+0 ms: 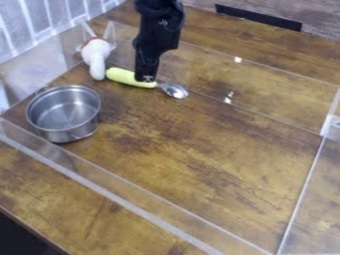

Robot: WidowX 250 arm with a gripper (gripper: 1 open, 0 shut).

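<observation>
My black gripper is at the upper middle, its fingertips low over a pale yellow-green corn-like object and partly hiding it; nothing clear shows between the fingers, and it looks shut. The silver bowl of a spoon lies just right of that object, which is its handle. A white plush toy sits to the left, and a steel pot stands at the lower left.
The wooden table is clear across the middle and right. Transparent panels border the work area, with a grey-and-white brick-patterned surface at the upper left.
</observation>
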